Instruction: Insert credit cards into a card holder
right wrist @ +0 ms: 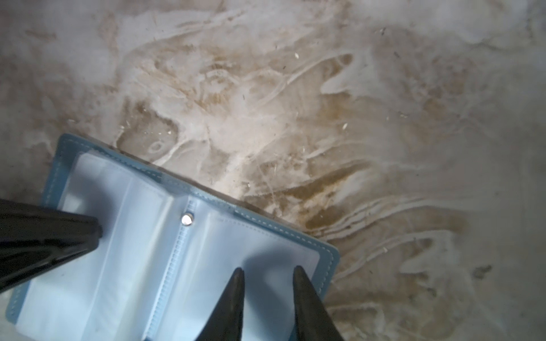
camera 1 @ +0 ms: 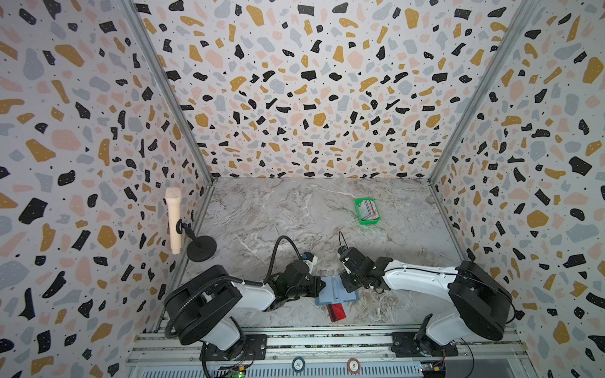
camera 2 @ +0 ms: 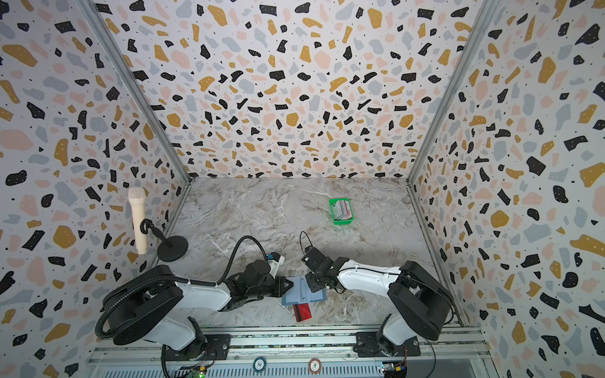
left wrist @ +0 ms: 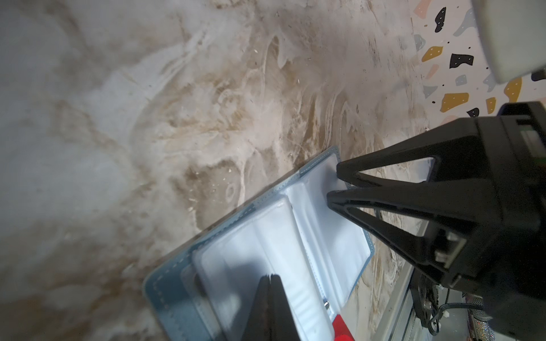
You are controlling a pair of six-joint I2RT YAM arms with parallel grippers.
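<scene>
A blue card holder point(camera 1: 334, 289) with clear sleeves lies open on the marble table between my grippers, a red card point(camera 1: 337, 312) at its front edge. My left gripper is shut, low on a sleeve, nothing seen between its fingers. My right gripper is part open over the holder's right sleeve, its two tips apart with only the sleeve seen behind the gap. In the left wrist view its dark fingers hang over the far sleeve.
A green basket of cards point(camera 2: 341, 211) stands at the back right. A stand with a pale cylinder point(camera 1: 175, 220) is at the left. The back of the table is mostly clear.
</scene>
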